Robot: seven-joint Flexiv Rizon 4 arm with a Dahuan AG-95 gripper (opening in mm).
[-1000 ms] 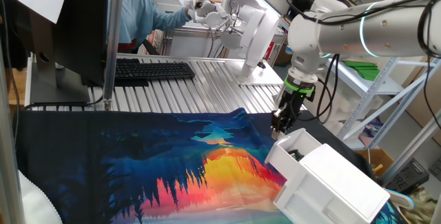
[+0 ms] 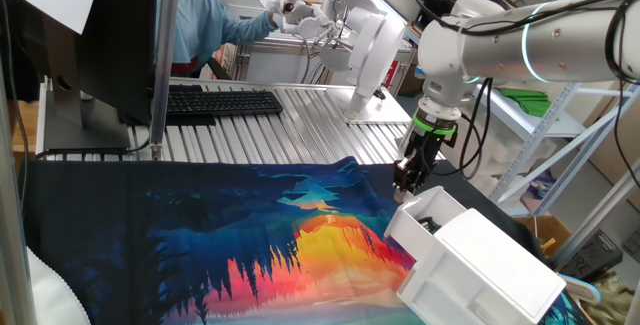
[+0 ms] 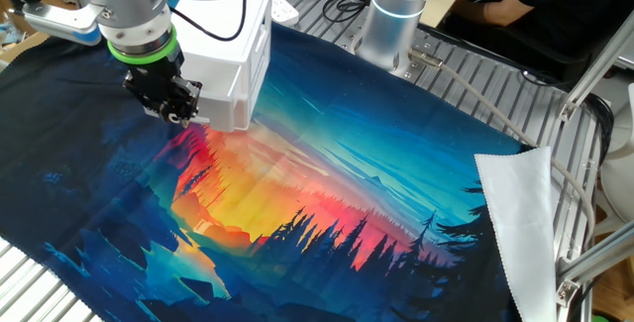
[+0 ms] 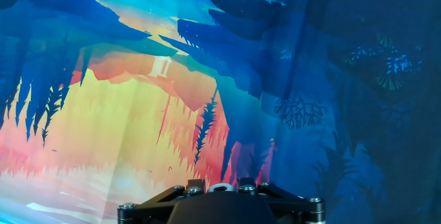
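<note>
A white drawer unit point(image 2: 485, 270) stands on the printed cloth, and its top drawer point(image 2: 428, 217) is pulled out. Something small and dark lies inside that drawer. My gripper point(image 2: 402, 194) points down at the drawer's front end, close to it; whether they touch is unclear. In the second exterior view, the gripper point(image 3: 180, 118) is in front of the white unit point(image 3: 226, 40), with a pale piece beside its tips. Only the top of the gripper shows at the bottom of the wrist view, with a small pale shape between its dark parts. How its fingers stand is hard to make out.
The colourful landscape cloth point(image 3: 327, 193) covers the table and is mostly bare. Behind it are a slatted metal surface and a keyboard point(image 2: 225, 101). A white arm and a person's sleeve point(image 2: 235, 27) appear at the back. Cables hang beside my arm.
</note>
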